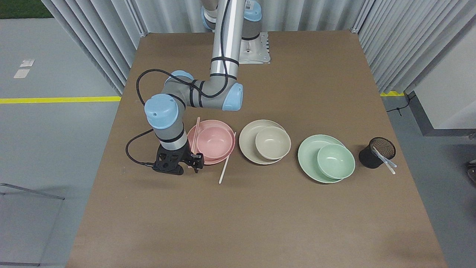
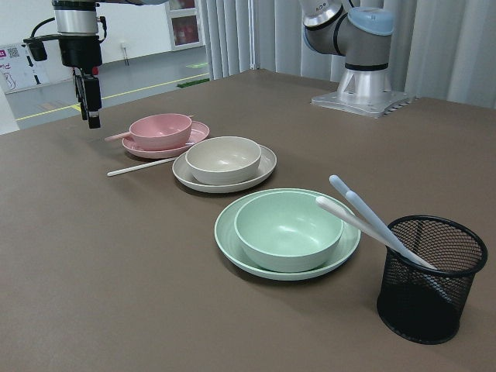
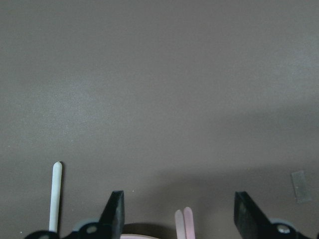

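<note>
My gripper hangs open above the table at the front-left of the pink bowl point(image 1: 215, 142) and pink plate point(image 2: 164, 153), with nothing between its fingers. Pink chopsticks point(image 3: 189, 224) lie at that plate's left in the front view; their tips show between my fingers in the wrist view, below them. A white chopstick point(image 1: 224, 170) lies beside the pink plate. A cream bowl point(image 1: 272, 143) sits on a cream plate point(image 1: 248, 138), and a green bowl point(image 1: 335, 160) on a green plate point(image 1: 308, 156).
A black mesh cup point(image 2: 421, 302) holding light chopsticks point(image 1: 386, 161) stands at the right. The front half of the table point(image 1: 259, 223) is clear. The arm's base point(image 2: 360, 101) is at the back.
</note>
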